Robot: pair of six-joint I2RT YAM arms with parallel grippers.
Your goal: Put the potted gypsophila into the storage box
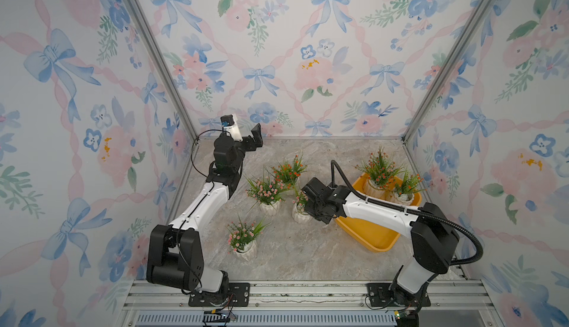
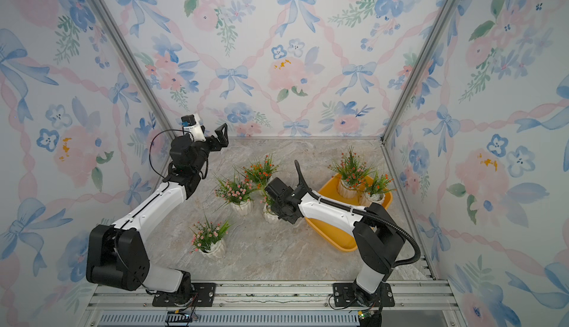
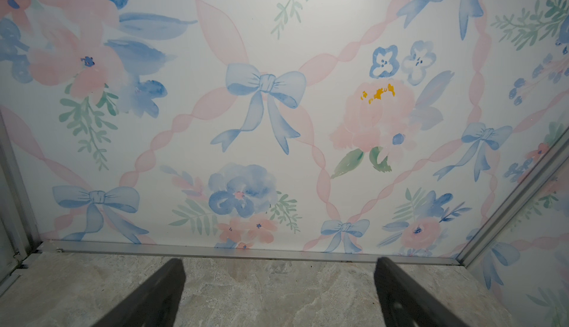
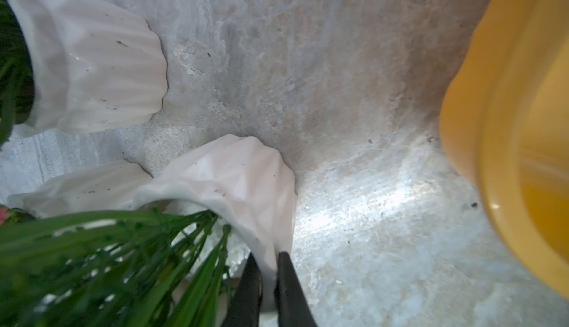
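Observation:
In the right wrist view, my right gripper is shut on the rim of a white fluted pot [image 4: 255,173] with long green leaves [image 4: 112,267]. From above, this potted gypsophila [image 1: 300,212] is partly hidden by the right arm. The yellow storage box [image 1: 379,244] lies to its right and holds two potted plants, a rear one [image 1: 379,173] and a right one [image 1: 406,187]. Far back at the left, my left gripper stands open and empty, its blurred fingers wide apart, facing the wall.
A pink-flowered pot [image 1: 268,207] and an orange-flowered one [image 1: 290,173] stand close behind and left of the held pot. Another pink-flowered pot [image 1: 244,250] sits at front left. The box's front part [image 2: 337,238] is bare.

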